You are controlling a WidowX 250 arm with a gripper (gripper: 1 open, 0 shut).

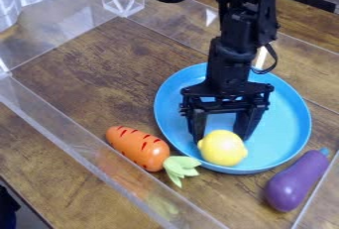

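Note:
My black gripper point(225, 114) is lowered into a blue bowl point(282, 134), its fingers open. A yellow round toy point(223, 150) lies in the bowl at its front, just below the fingers; whether they touch it I cannot tell. The arm hides the back middle of the bowl.
An orange toy carrot point(143, 149) with a pale green top lies left of the bowl, and a purple eggplant point(294, 181) at the front right. The wooden surface point(93, 64) is clear at the upper left. Clear walls edge the area.

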